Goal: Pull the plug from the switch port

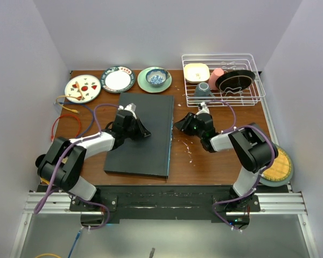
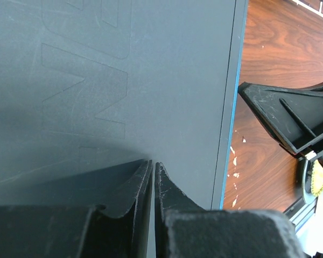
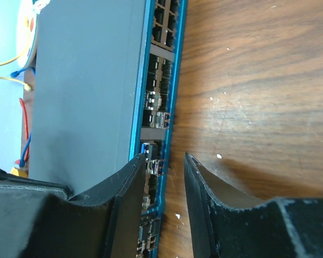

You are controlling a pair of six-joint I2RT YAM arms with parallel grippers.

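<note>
The dark switch (image 1: 137,161) lies flat on the table, its blue-edged port strip (image 3: 151,134) facing right, with metal port housings and a small blue item in one port in the right wrist view. My left gripper rests over the switch's top, shut, its tips close together; whether anything is between them is hard to see. My right gripper stands open beside the port strip, the ports showing between its fingers.
Plates (image 1: 117,80) and a bowl (image 1: 157,78) line the back; a dish rack (image 1: 220,97) is at back right. Loose cables (image 1: 70,121) lie at the left. Bare wood lies right of the switch.
</note>
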